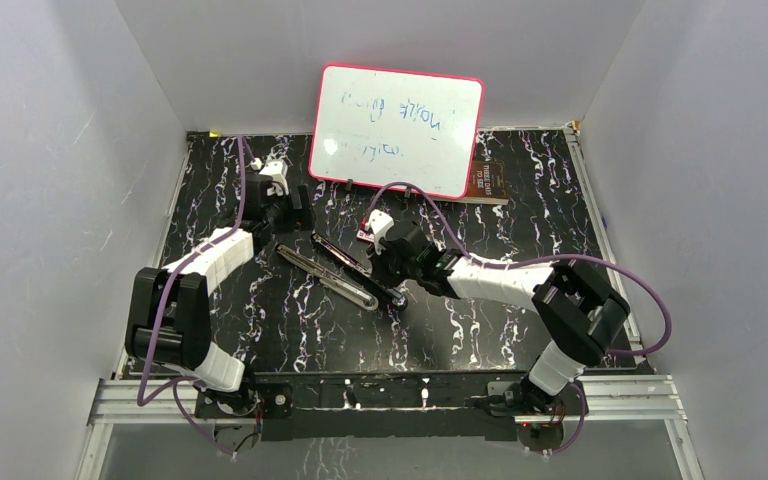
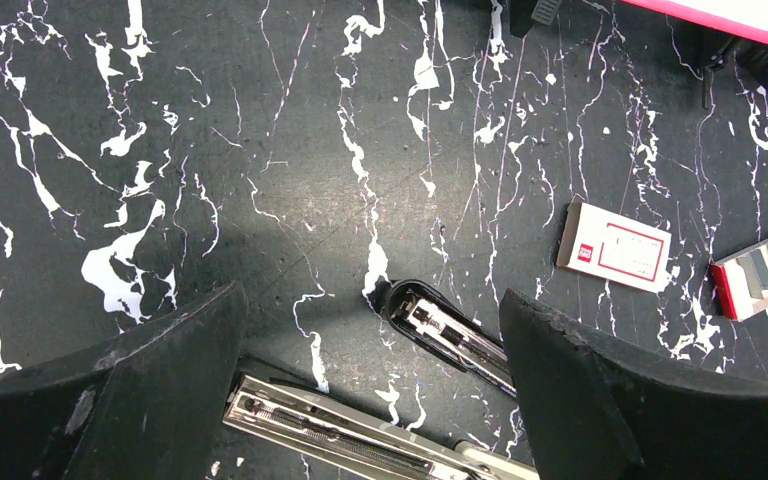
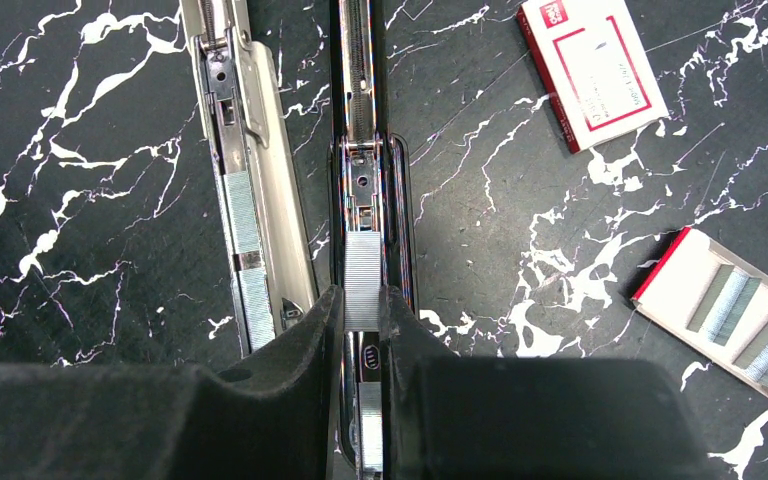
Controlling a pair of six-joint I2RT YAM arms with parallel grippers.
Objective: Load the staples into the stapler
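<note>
Two opened-out staplers lie side by side, a black one (image 3: pixel 402 210) and a beige one (image 3: pixel 278 190). My right gripper is over the black stapler, shut on a silver strip of staples (image 3: pixel 363 265) that lines up with its channel; whether the strip touches the channel floor I cannot tell. Another staple strip (image 3: pixel 370 425) sits in that channel, nearer the bottom of the right wrist view. Two strips (image 3: pixel 241 212) lie in the beige stapler's channel. To the left, my left gripper stands open and empty above the staplers' far ends.
A closed white-and-red staple box (image 3: pixel 600 70) lies right of the black stapler, with an open tray of staple strips (image 3: pixel 750 310) beyond it. A whiteboard (image 1: pixel 397 130) stands at the back beside a book (image 1: pixel 487 182). The front right table is clear.
</note>
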